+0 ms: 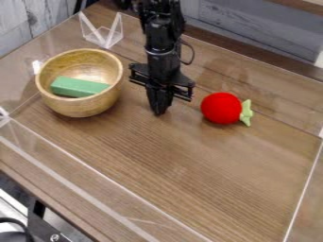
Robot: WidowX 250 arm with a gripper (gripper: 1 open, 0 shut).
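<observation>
My gripper (158, 101) hangs from the top centre, low over the wooden table between a bowl and a red round object. It is dark, and no object shows between its fingers. The wooden bowl (98, 101) at the left holds a green block (78, 87). The red object (221, 108) lies to the right, with a light green piece (246, 112) at its right side.
A clear V-shaped object (101, 30) stands at the back left. The front and right of the table (190, 180) are clear. Walls border the back.
</observation>
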